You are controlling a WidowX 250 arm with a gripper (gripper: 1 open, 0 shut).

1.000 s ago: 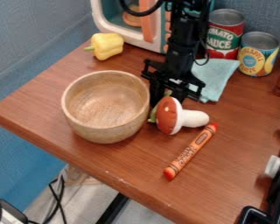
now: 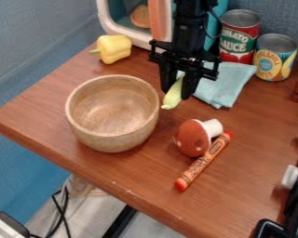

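My black gripper (image 2: 179, 80) hangs over the table just behind and right of a wooden bowl (image 2: 112, 121), gripping a pale yellow-green elongated object (image 2: 173, 93) that points downward. A red-capped toy mushroom (image 2: 193, 138) with a white stem stands or leans in front, right of the bowl. An orange crayon (image 2: 203, 163) lies on the table (image 2: 139, 177) beside it.
A yellow toy (image 2: 112, 48) lies at the back left. Behind are a toy appliance (image 2: 123, 28), a red can (image 2: 237, 37), another can (image 2: 275, 58) and a light cloth (image 2: 222, 90). Dark equipment lines the right edge. The front of the table is fairly clear.
My gripper has risen with the pale object, lifting it from behind the mushroom. The mushroom has turned and shifted slightly rightward.
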